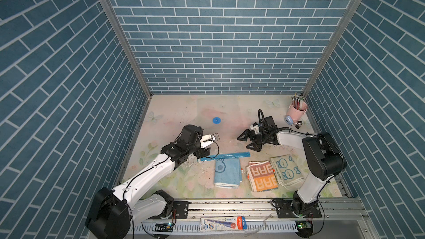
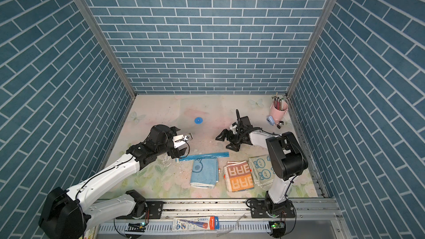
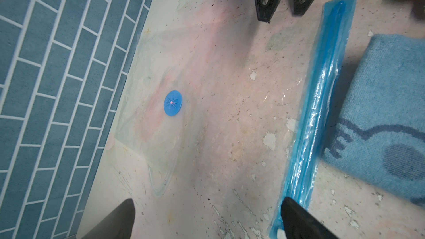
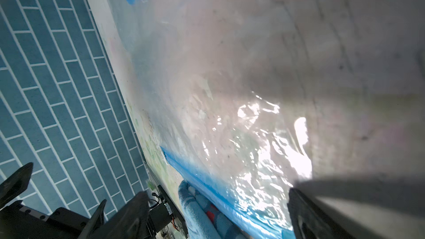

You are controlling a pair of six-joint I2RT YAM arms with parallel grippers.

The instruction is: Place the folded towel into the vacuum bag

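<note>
A clear vacuum bag (image 3: pixel 212 119) lies flat on the table, with a blue round valve (image 1: pixel 216 120) toward the back and a blue zip strip (image 1: pixel 230 155) along its front edge. Just in front of that strip lies a folded blue towel (image 1: pixel 227 172). My left gripper is open above the bag's left side, near the strip's left end. Over the bag's right side, my right gripper stands open and low, with nothing between its fingers. Whether the bag's mouth is parted cannot be told.
An orange and brown towel (image 1: pixel 262 176) and a beige towel with blue figures (image 1: pixel 287 169) lie to the right. A pink cup (image 1: pixel 297 108) holding several thin sticks stands at the back right. The back left of the table is clear.
</note>
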